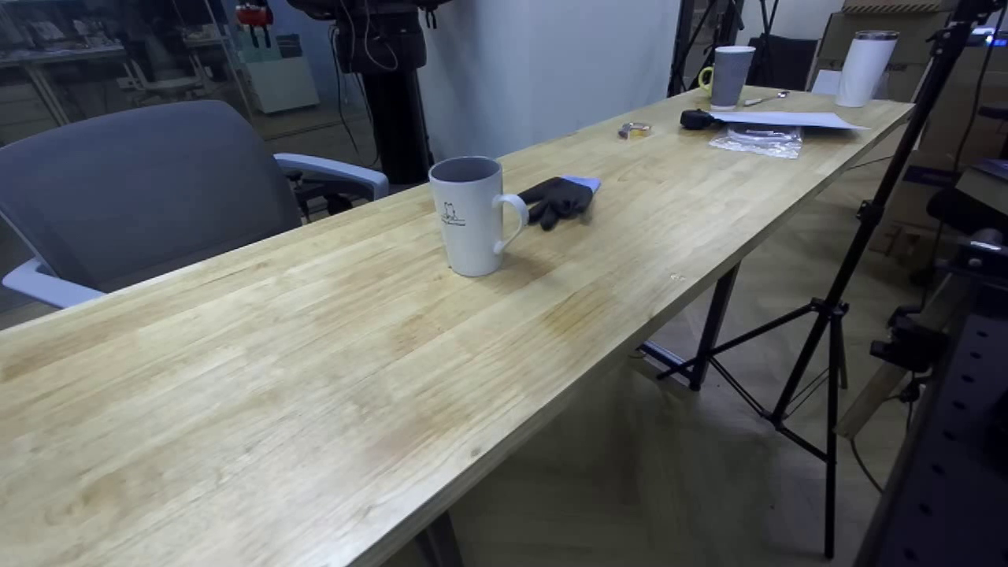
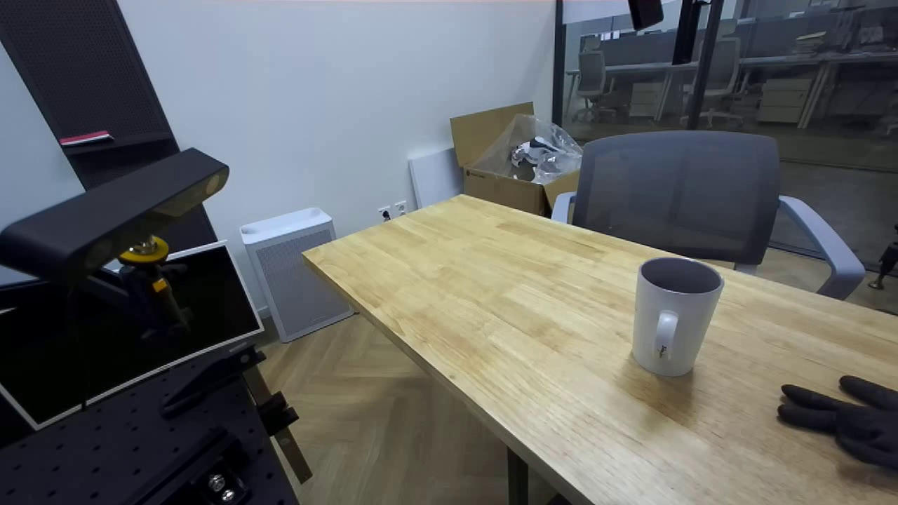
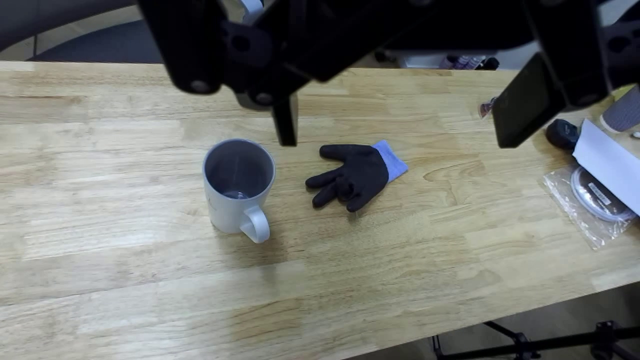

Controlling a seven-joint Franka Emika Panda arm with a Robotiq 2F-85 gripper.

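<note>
A white mug [image 1: 474, 222] with a grey inside and a small line drawing stands upright on the wooden table. A black glove [image 1: 559, 199] with a blue cuff lies flat close by. From above, in the wrist view, the mug [image 3: 231, 207] is left of the glove [image 3: 360, 174]. My gripper hangs over the table with its two fingers spread wide apart and nothing between them. Neither mug nor glove is touched by it. In the second exterior view the mug [image 2: 675, 324] and part of the glove [image 2: 859, 425] show; the gripper's fingertips do too, at the top edge.
Toward the far end stand a grey cup [image 1: 730, 77] and a white tumbler [image 1: 865, 71], near a paper sheet [image 1: 798, 119] and a clear plastic bag [image 1: 761, 142]. A tape roll [image 1: 634, 131] lies nearer. The table left of the mug is bare. An office chair [image 2: 682, 193] sits alongside.
</note>
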